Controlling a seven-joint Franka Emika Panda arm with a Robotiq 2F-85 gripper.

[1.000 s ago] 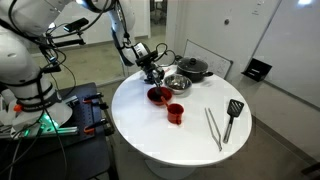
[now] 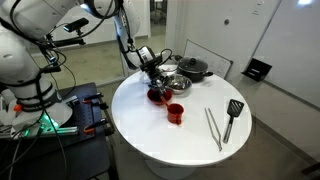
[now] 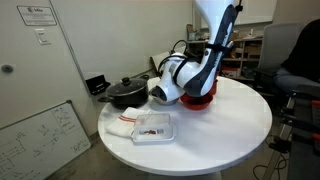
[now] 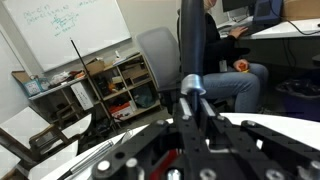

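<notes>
In the wrist view a dark, upright rod (image 4: 193, 38) with a blue-grey lower end, like a utensil handle, rises from between the fingertips. My gripper is shut on it; its far end cannot be made out. From the first exterior side, the gripper (image 2: 157, 84) is low over the table, right at a red bowl (image 2: 165, 96) and partly covering it. A red cup (image 2: 175, 113) stands just in front of that bowl. The second exterior view shows the red bowl (image 3: 198, 101) behind the arm.
A steel bowl (image 2: 177, 83) and a black lidded pot (image 2: 192, 67) stand behind. Tongs (image 2: 214, 129) and a black spatula (image 2: 233, 118) lie to the right. A clear container (image 3: 154, 128) sits beside a white cloth (image 3: 124, 123). The table's front (image 2: 150, 140) is clear.
The arm has come lower and a little to the right, so the gripper now covers more of the red bowl. The tableware appears unmoved.
</notes>
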